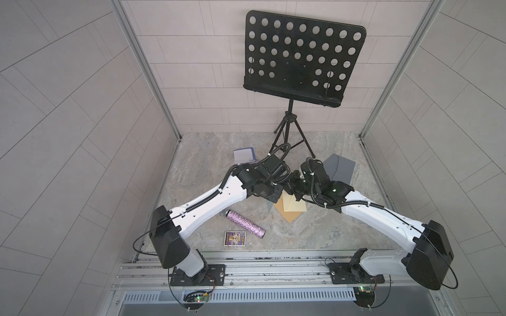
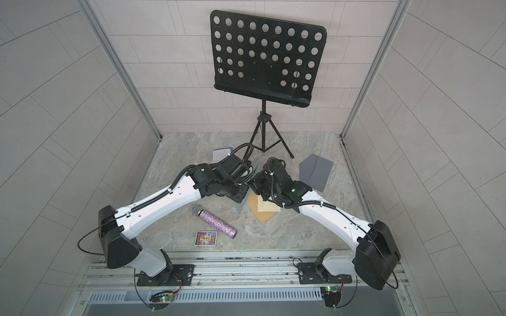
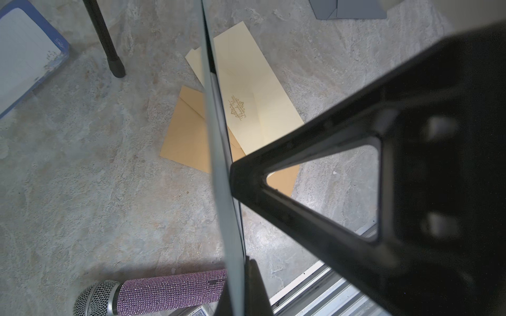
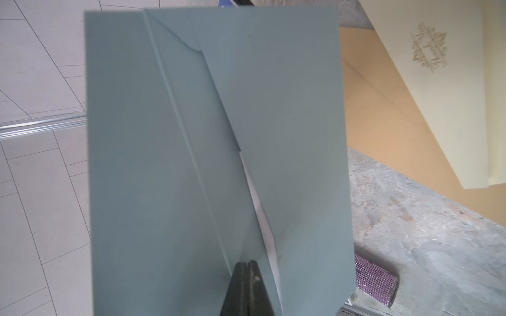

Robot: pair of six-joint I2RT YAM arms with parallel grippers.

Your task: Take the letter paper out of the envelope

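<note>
A grey-green envelope [image 4: 142,158] is held up off the floor and fills much of the right wrist view. Along the slit of its opening a narrow strip of white letter paper [image 4: 260,216] shows. Seen edge-on in the left wrist view, the envelope [image 3: 217,158] passes between the fingers of my left gripper, which is shut on it. My right gripper is shut, tips at the envelope's face close to the slit; I cannot tell whether they pinch anything. Both grippers are hidden by the arms in the top views.
Below lie an orange envelope [image 3: 184,134] and a cream one [image 3: 258,100]. A glittery microphone [image 1: 245,223], a card box [image 1: 235,238], a blue-edged pad [image 1: 244,154] and a dark grey envelope [image 1: 342,171] lie around. The music stand [image 1: 290,117] rises behind.
</note>
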